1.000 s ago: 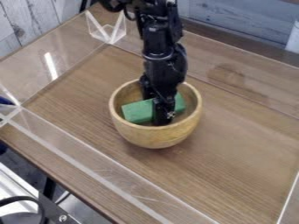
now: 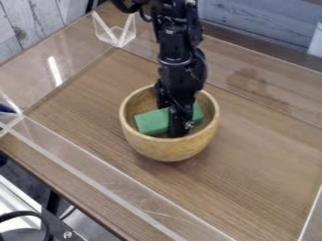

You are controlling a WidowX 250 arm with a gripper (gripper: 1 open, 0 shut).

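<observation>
A wooden bowl (image 2: 169, 148) sits on the tabletop with a green block (image 2: 152, 121) inside it. My black gripper (image 2: 174, 113) reaches down into the bowl over the block, hiding part of it. Its fingertips are dark and partly hidden, so whether they grip the block is hard to see; they appear closed at the block.
The wooden table (image 2: 251, 179) has free room left and right of the bowl. A clear acrylic stand (image 2: 115, 28) is at the back left. Black cables lie at the lower left edge, and a pale wall borders the back right.
The gripper and bowl have shifted very slightly; otherwise little differs.
</observation>
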